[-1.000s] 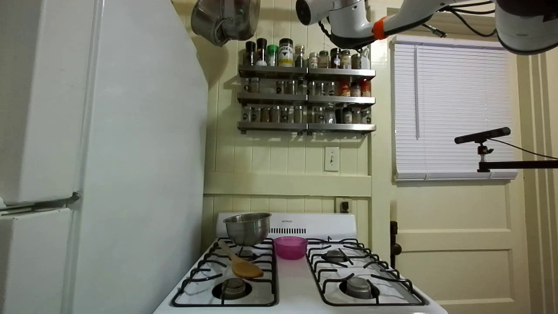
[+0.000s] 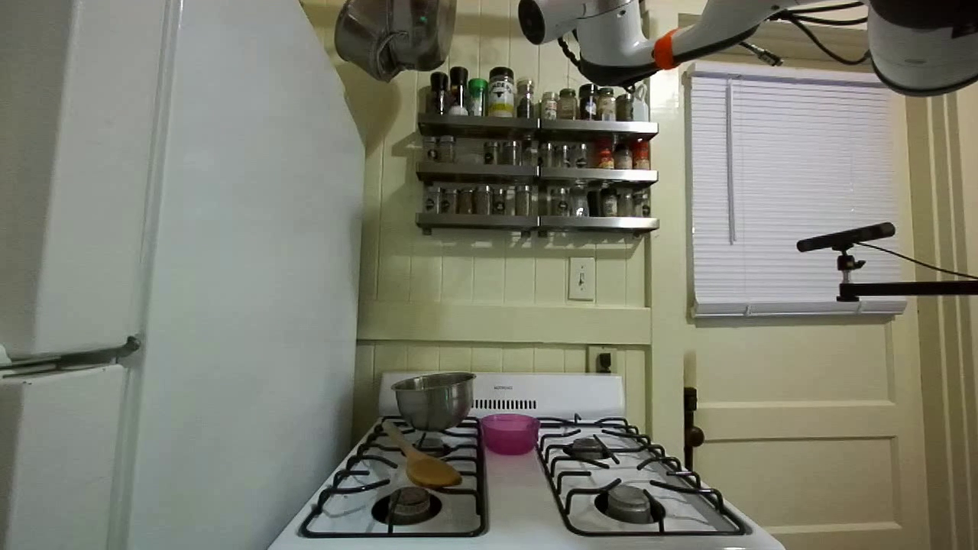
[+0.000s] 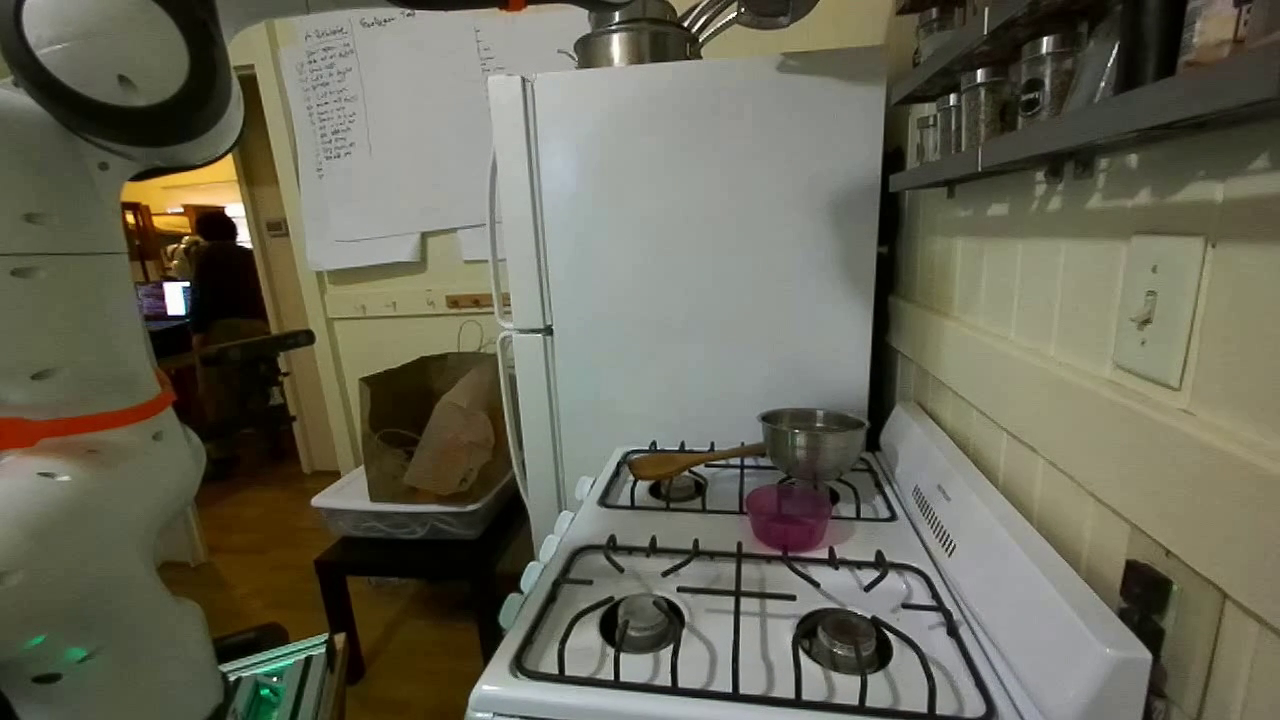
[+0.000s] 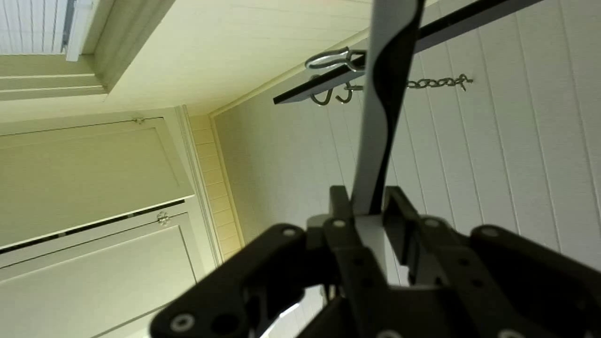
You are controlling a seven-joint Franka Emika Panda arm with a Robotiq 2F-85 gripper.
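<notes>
My gripper shows in the wrist view, its dark fingers closed around a long, shiny metal strip [image 4: 380,96] that looks like a handle. The strip runs up out of the top of the frame, so whatever it belongs to is hidden there. In exterior view 1 the arm [image 2: 610,46] is high up, level with the top spice shelf, and its gripper is out of frame. A metal pot [image 2: 399,32] is partly visible at the top edge; what supports it cannot be seen. On the stove stand a steel bowl [image 2: 433,403], a wooden spoon [image 2: 431,471] and a pink bowl [image 2: 510,435].
Spice shelves [image 2: 538,171] line the wall above the stove. The fridge [image 3: 720,240] rises beside it, with pots [image 3: 636,46] on top. Behind the strip, a dark bar [image 4: 479,22] carries metal hooks [image 4: 332,93]. The right-hand burners [image 2: 628,503] are bare.
</notes>
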